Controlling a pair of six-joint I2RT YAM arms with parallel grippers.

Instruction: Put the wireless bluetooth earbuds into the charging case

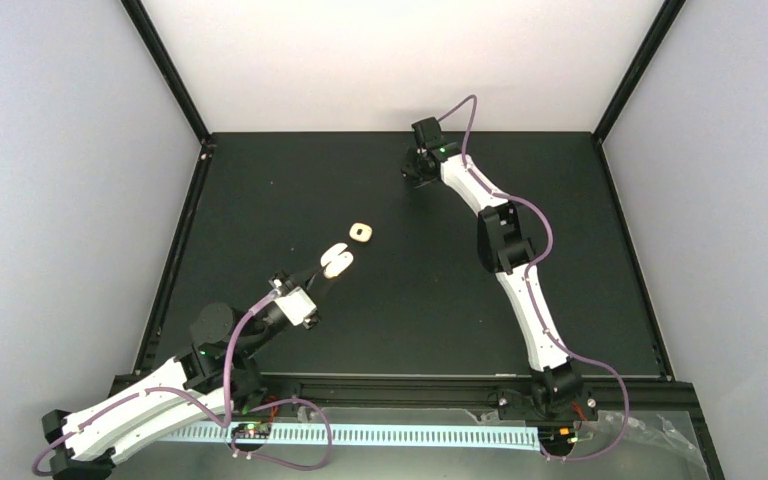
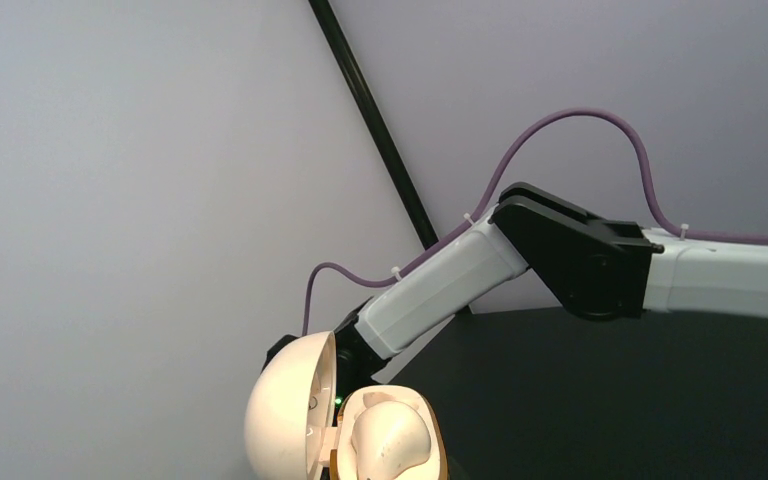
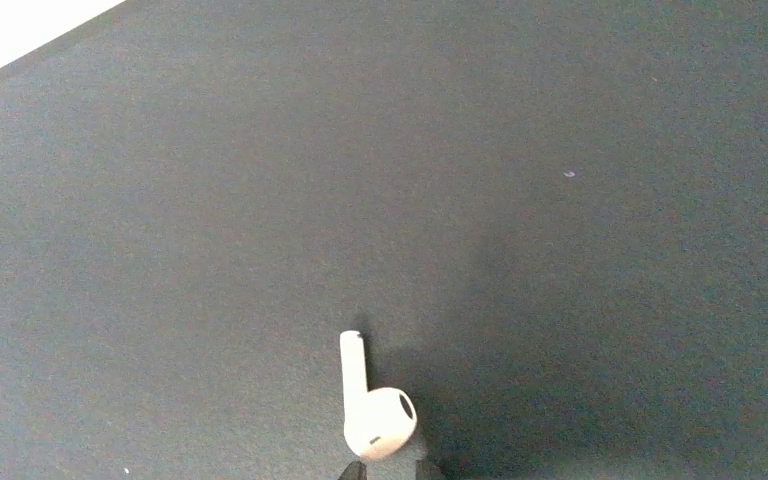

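Note:
My left gripper is shut on the open white charging case, held above the mat at centre-left. In the left wrist view its lid stands open, with a white earbud in the body. At the back of the mat, my right gripper is at the bulb end of another white earbud, whose stem points away. It appears shut on that earbud, though the fingertips are mostly below the frame.
A small cream square object lies just beyond the case. The black mat is otherwise largely clear, bounded by white walls and dark frame rails.

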